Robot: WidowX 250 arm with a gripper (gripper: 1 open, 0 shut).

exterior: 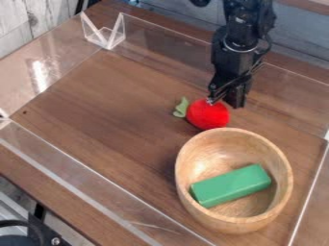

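My black gripper (225,91) reaches down from the top of the view, its tip just behind and above a red tomato-like object (207,115) with a green top. The gripper looks shut, with nothing clearly between its fingers; its tip partly overlaps the red object in view. A wooden bowl (193,203) stands nearer the front, holding a green block (230,185).
The wooden table (103,125) is clear on the left and middle. Clear plastic edging runs along its sides, with a small clear piece (106,32) at the back left.
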